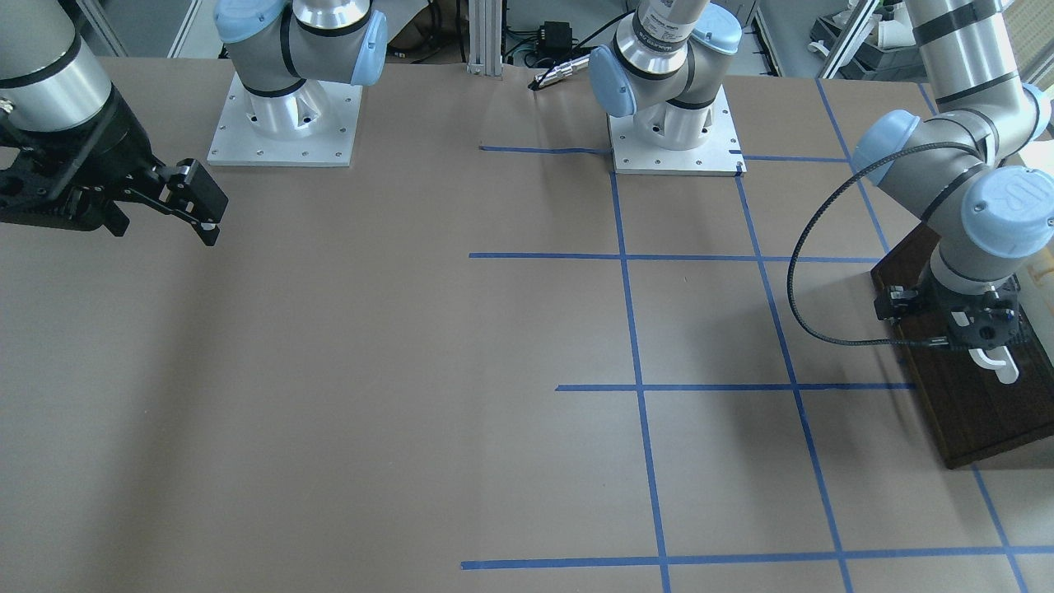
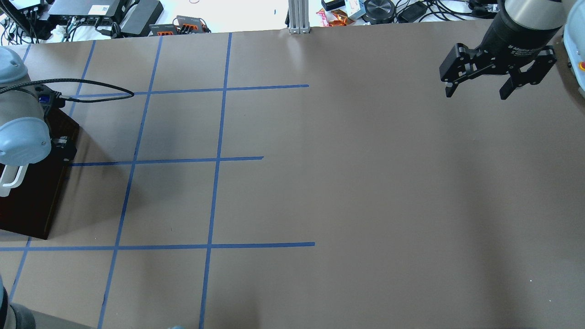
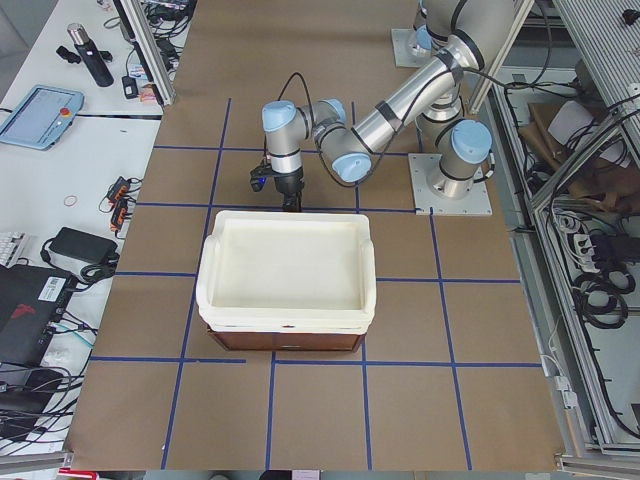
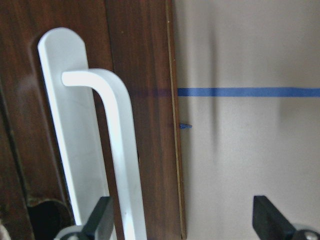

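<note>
A dark brown wooden box (image 1: 958, 415) lies at the right in the front view, with a white handle (image 1: 1000, 367) on its face. In the wrist view the white handle (image 4: 122, 150) runs on a long plate along the wood, near the box's edge. My gripper is open over it, one finger (image 4: 100, 220) over the handle's plate, the other over bare table, nothing seen held between them. In the top view the handle (image 2: 16, 175) is partly under the arm.
A white tray (image 3: 285, 270) sits on the box in the left view. A second black gripper (image 2: 496, 71) hangs at the other side of the table. The middle of the taped table (image 2: 351, 181) is clear.
</note>
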